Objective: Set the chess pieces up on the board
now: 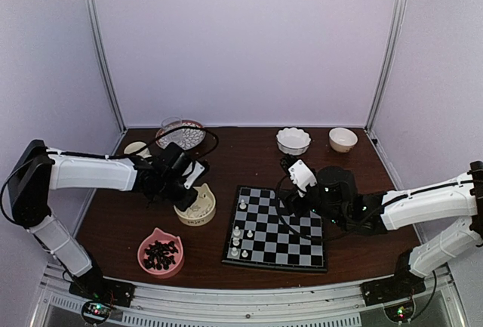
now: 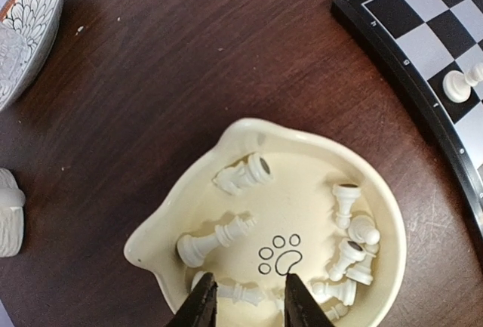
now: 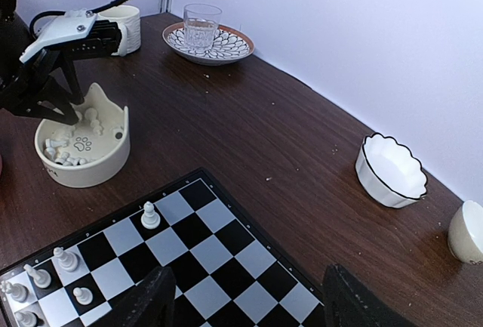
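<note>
A cream bowl point(image 2: 287, 183) with a paw print holds several white chess pieces point(image 2: 204, 248) lying about. My left gripper hangs over its back left side, fingers apart. The chessboard point(image 1: 274, 248) carries several white pieces at its left side, among them one standing alone point(image 3: 150, 217). My right gripper is open above the board, with nothing seen between its fingers. A pink bowl point(image 1: 176, 267) of black pieces sits front left.
A patterned plate with a glass point(image 3: 199, 29) and a mug point(image 3: 124, 32) are back left. A scalloped bowl point(image 1: 293, 142) and a white cup point(image 1: 343, 142) stand back right. Bare table lies between the cream bowl and the back.
</note>
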